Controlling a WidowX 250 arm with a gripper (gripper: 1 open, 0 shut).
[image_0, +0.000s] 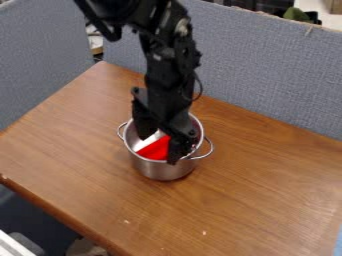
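A steel pot (160, 169) with two side handles stands on the wooden table. My black gripper (160, 145) reaches down from above into the pot, its fingers open, one finger at the left and the other at the right. A red object (151, 150) lies inside the pot, partly hidden by the gripper, with a pale patch beside it. Whether the fingers touch it I cannot tell.
The wooden table (267, 190) is bare to the left and right of the pot. Grey padded walls (267, 75) stand along the back and the left. The table's front left edge drops to a dark gap.
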